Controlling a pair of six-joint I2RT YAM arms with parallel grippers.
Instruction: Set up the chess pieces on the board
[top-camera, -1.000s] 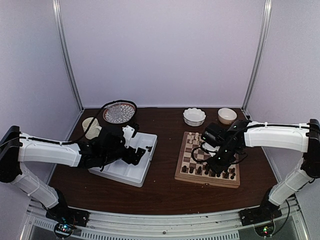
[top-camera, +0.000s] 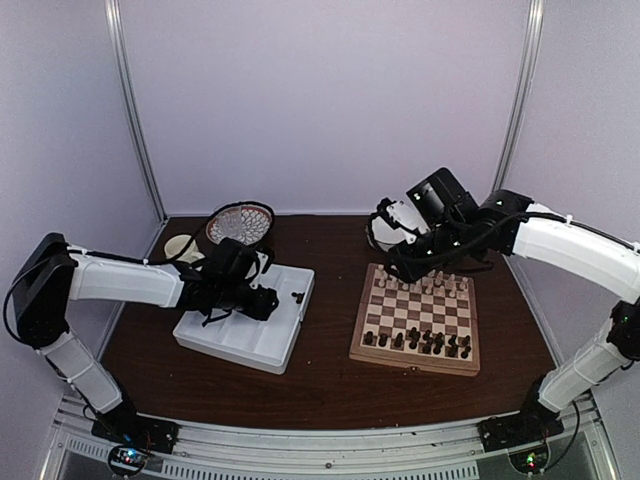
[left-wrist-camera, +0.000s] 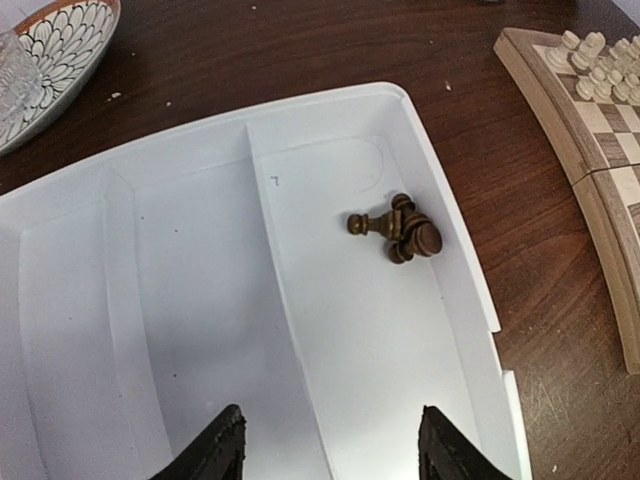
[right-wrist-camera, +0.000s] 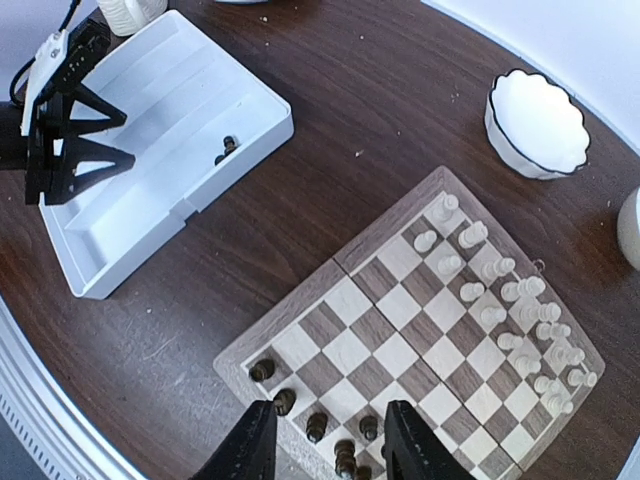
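The chessboard (top-camera: 420, 318) lies on the right half of the table. Along its far side stand white pieces (right-wrist-camera: 500, 268) in two rows. Dark pieces (top-camera: 425, 341) stand at its near side. Several dark pawns (left-wrist-camera: 400, 228) lie together in the right compartment of the white tray (left-wrist-camera: 290, 350). Over that tray hangs my left gripper, its fingers apart and nothing between them; the pawns are ahead of it. My right gripper is high above the board, open and empty, with dark pieces seen below and beyond its fingertips.
A patterned bowl (top-camera: 240, 224) sits behind the tray, with a white cup (top-camera: 181, 249) to its left. A white fluted bowl (right-wrist-camera: 537, 125) stands behind the board. Bare table (top-camera: 330, 360) separates tray and board.
The right arm has risen from the dark pieces and swung away toward the far side of the board. My left gripper has shifted slightly over the tray.
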